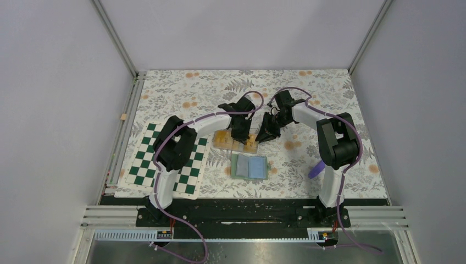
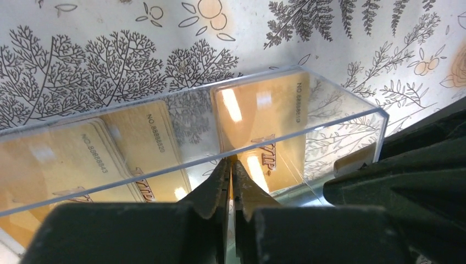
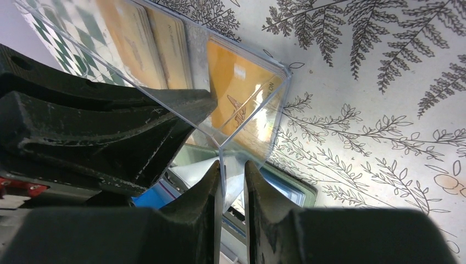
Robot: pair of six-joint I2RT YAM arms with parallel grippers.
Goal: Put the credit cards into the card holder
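A clear acrylic card holder (image 1: 222,144) lies on the patterned cloth, containing gold cards: overlapping stacks at its left (image 2: 66,159) and another (image 2: 264,110) in the right end compartment, with a gap between. My left gripper is shut, its tips at the lower left edge of the right-hand cards; I see nothing clearly between its fingers. My right gripper is at the holder's right end, its fingers slightly apart around the clear end corner; whether it grasps that wall I cannot tell.
A green tray (image 1: 233,173) with grey and blue items lies in front of the holder. A checkered board (image 1: 148,143) is at the left, a purple object (image 1: 316,169) at the front right. The cloth behind is clear.
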